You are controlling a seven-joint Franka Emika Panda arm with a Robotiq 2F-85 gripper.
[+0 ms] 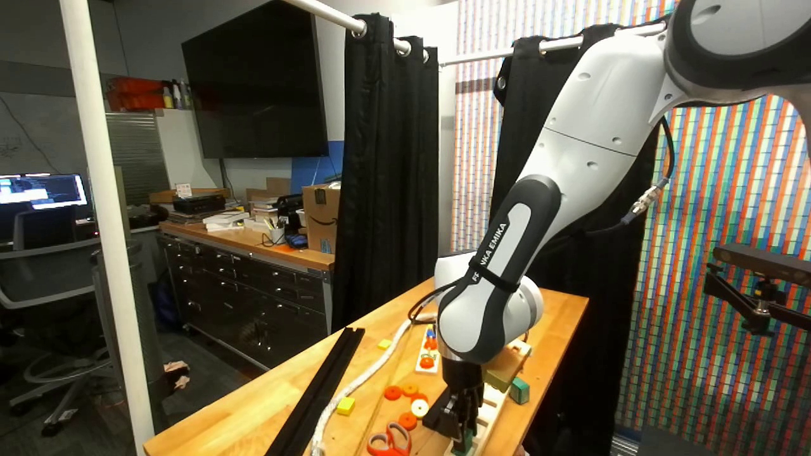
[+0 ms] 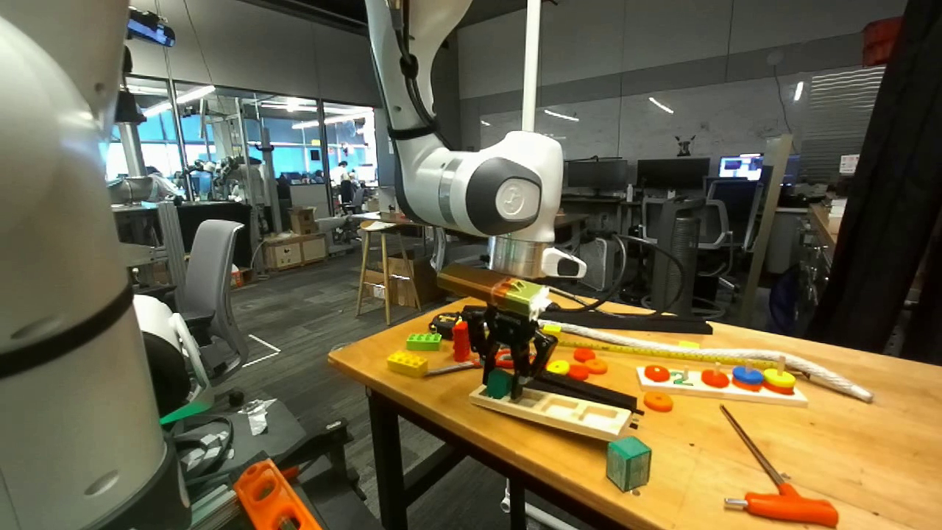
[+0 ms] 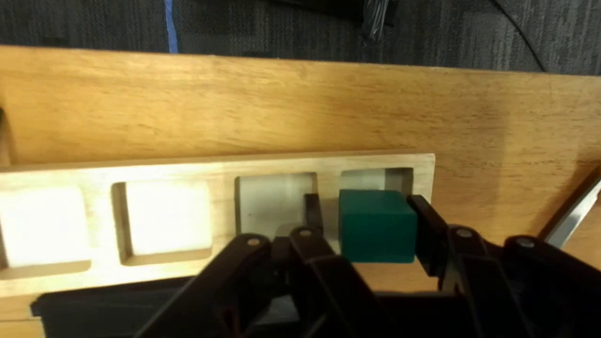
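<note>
A dark green block [image 3: 377,226] is held between the fingers of my gripper in the wrist view. Beneath it lies the end compartment of a pale wooden tray [image 3: 270,164], partly hidden by the block. The block overlaps the tray's lower edge there; whether it touches the tray is unclear. In exterior view 2 the gripper [image 2: 510,366] points down at the tray's left end, with the block [image 2: 499,384] low against that end. The tray's other visible compartments look empty. A second green block [image 2: 628,464] rests on the table off the tray's right end.
Close behind the tray lies a black bar [image 2: 583,389]. Yellow and green bricks [image 2: 408,363], a red brick standing on end and scissors [image 1: 389,441] are nearby. A ring-peg board [image 2: 720,386] and an orange-handled tool [image 2: 786,506] occupy the right. The table edge runs close beside the tray.
</note>
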